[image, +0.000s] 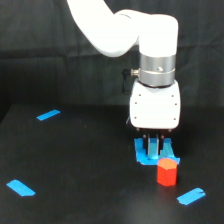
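The white arm's gripper (154, 136) points down at a light blue object (141, 153), which stands behind a red-orange hexagonal block (167, 172) on the dark surface. The fingers are small and partly hidden against the blue object, so whether they are open or shut on it is unclear.
Blue tape strips lie at the left back (48, 114), left front (20, 188) and right front (191, 196). The left and middle of the dark table are clear.
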